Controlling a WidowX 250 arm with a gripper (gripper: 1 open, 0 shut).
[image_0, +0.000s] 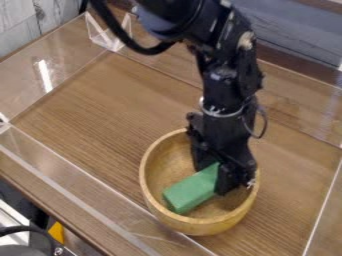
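A wooden bowl stands on the wooden table at the lower middle, with a green block lying tilted inside it. My black gripper reaches down into the bowl at the block's upper right end, shut on it as far as shows; the fingertips are partly hidden among the dark parts of the hand.
The wooden table is clear to the left and right of the bowl. A clear plastic object is at the back left, and a wall runs along the back. Cables lie at the lower left corner.
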